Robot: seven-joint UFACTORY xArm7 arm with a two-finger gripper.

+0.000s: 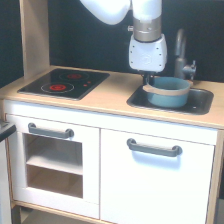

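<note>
A blue-grey pot (pixel 168 95) with a tan rim is at the metal sink (pixel 201 101) on the right of the counter. Whether its base touches the basin or hangs just above it, I cannot tell. My gripper (pixel 149 77) comes down from above at the pot's left side. Its dark fingers meet the pot at the left edge of the rim and appear shut there; their tips are small and partly hidden.
Behind the pot rises the grey faucet (pixel 180 56), close on its right. A black stovetop (pixel 65 83) with red rings lies empty at the left, with bare wooden counter (pixel 108 94) between it and the sink. Below are cabinets with dark handles.
</note>
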